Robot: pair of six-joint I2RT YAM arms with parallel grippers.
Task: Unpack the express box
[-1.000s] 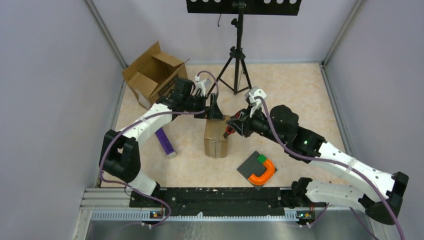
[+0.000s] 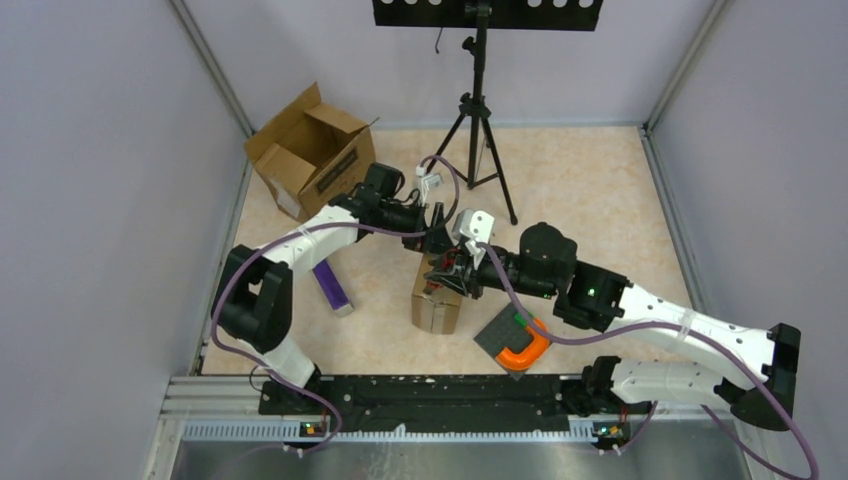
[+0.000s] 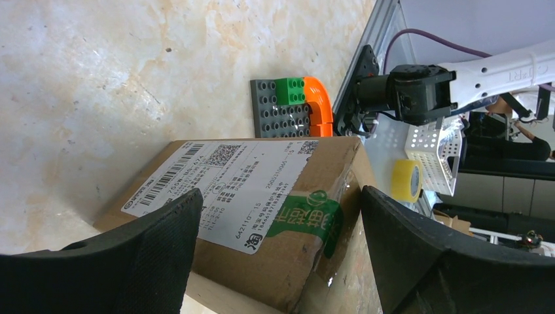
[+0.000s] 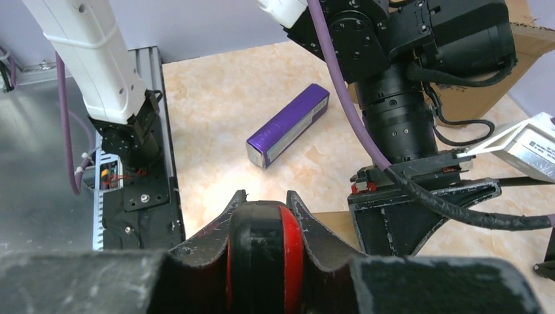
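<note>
A small brown express box [image 2: 435, 314] stands on the table in front of my arms. In the left wrist view its white shipping label [image 3: 239, 173] and green printed tape [image 3: 303, 214] show on one side. My left gripper is open, one finger on either side of the box. From the right, my right gripper is shut on a red-and-black cutter [image 4: 265, 252]. In the top view this gripper sits over the box's top, partly covering it. Whether the cutter's tip touches the tape is hidden.
A large open carton [image 2: 330, 150] stands at the back left. On the left lies a purple box [image 2: 332, 288]; a grey baseplate [image 2: 492, 334] with an orange piece [image 2: 525, 352] lies to the right. A black tripod [image 2: 478, 130] rises behind the arms.
Over the last second my right gripper has come left across the box's top with the cutter. The box has shifted slightly toward the front, and my left gripper has moved forward and right.
</note>
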